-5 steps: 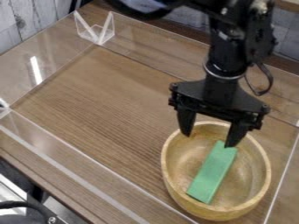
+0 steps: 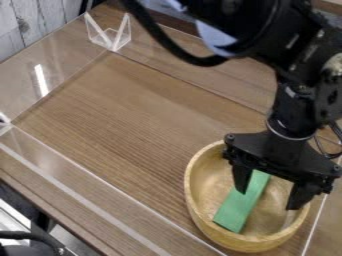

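My black gripper (image 2: 278, 172) hangs at the right over a round tan bowl (image 2: 206, 190), open, its fingers low at the bowl's rear rim and interior. Inside the bowl a flat green rectangular piece (image 2: 238, 208) lies tilted lengthwise, its far end partly hidden behind the gripper. I cannot tell whether the fingers touch it.
The wooden table (image 2: 107, 130) is clear to the left and behind the bowl. A clear plastic holder (image 2: 110, 30) stands at the back left. The table's left edge runs past dark gaps and cables at the lower left.
The gripper has come forward and down into the bowl area from behind it, now covering more of the green piece's far end.
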